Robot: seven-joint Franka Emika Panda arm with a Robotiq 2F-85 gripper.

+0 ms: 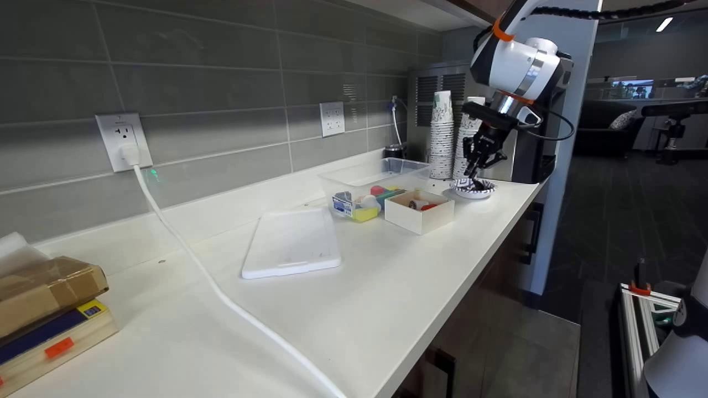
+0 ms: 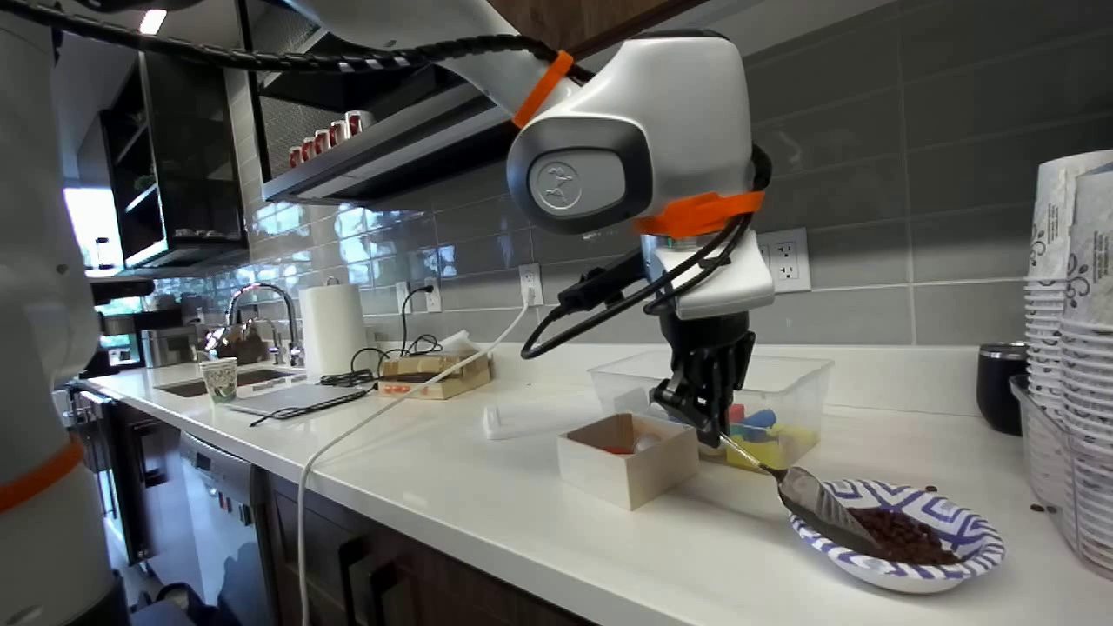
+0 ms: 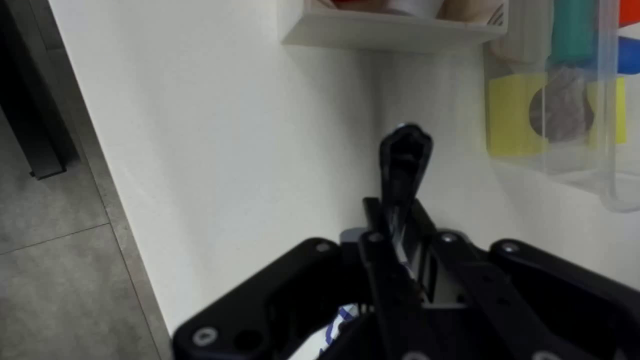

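In exterior view 2 my gripper is shut on the handle of a large metal spoon. The spoon's head slants down into a blue-and-white patterned bowl and reaches the small dark brown pieces inside it. How deep its tip sits among them cannot be made out. In the wrist view the handle end sticks out past the fingers, while only a sliver of the bowl shows beneath them.
An open white box with small items stands beside the bowl, a clear plastic bin behind. Stacked paper cups rise to the bowl's right. A flat white lid lies farther along. The counter's front edge runs close by.
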